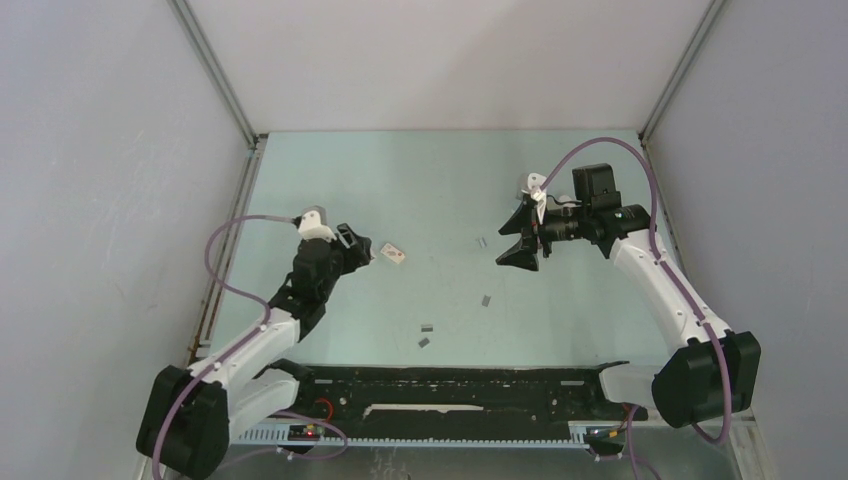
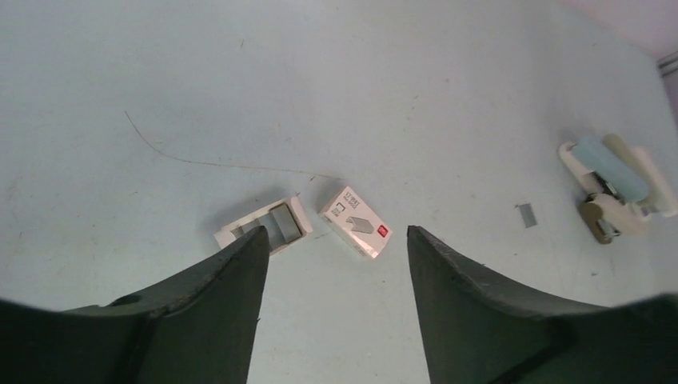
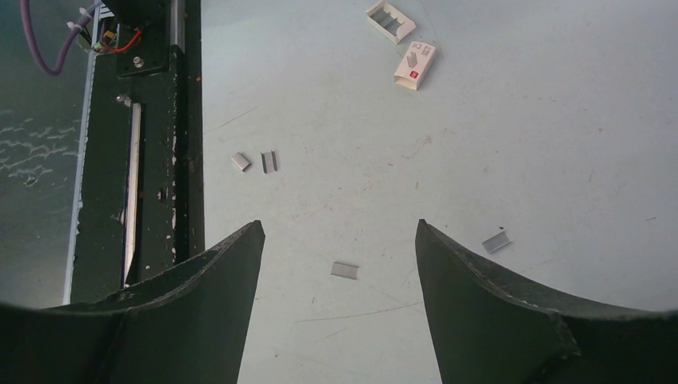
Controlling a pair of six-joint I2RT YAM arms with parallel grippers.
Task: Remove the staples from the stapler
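Observation:
My left gripper stands open above a white box tray (image 2: 300, 216) with grey staple strips in it and a small white staple box (image 2: 360, 224). In the left wrist view, staplers (image 2: 612, 172) lie at the far right. My right gripper (image 1: 519, 238) is open over the right side of the table, partly hiding them in the top view. Short staple strips (image 3: 344, 270) lie loose on the surface, one (image 3: 496, 240) toward the right of the right wrist view and others (image 3: 268, 162) near the front edge.
The table (image 1: 420, 180) is mostly clear across its back. A dark rail (image 1: 450, 385) runs along the front edge, and walls enclose the sides and back.

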